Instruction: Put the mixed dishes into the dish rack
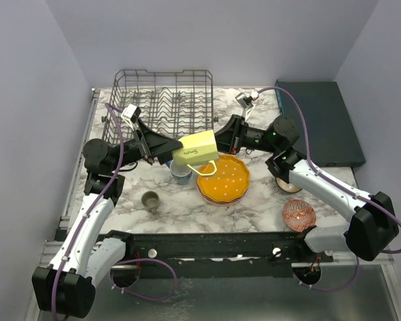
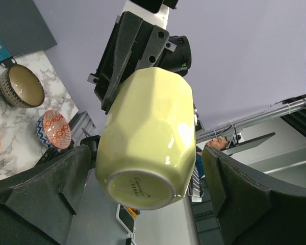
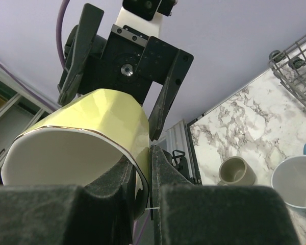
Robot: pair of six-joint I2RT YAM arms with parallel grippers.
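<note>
A yellow mug (image 1: pixel 196 148) lies on its side in the air between the two arms, its handle toward the front. My right gripper is shut on the mug's rim; one finger goes inside the mouth. Facing it, my left gripper stands open, with the mug's base (image 2: pixel 140 189) between its fingers in the left wrist view; whether they touch it I cannot tell. Behind the left arm is the wire dish rack (image 1: pixel 162 73), with no dishes visible in it. Below are a blue-grey cup (image 1: pixel 180 172), a grey cup (image 1: pixel 150 200) and orange dotted plates (image 1: pixel 224 182).
A red patterned bowl (image 1: pixel 299 215) sits at the front right of the marble counter. A brown bowl (image 2: pixel 22 86) is behind it, partly under the right arm. The dark green box (image 1: pixel 321 124) fills the back right corner.
</note>
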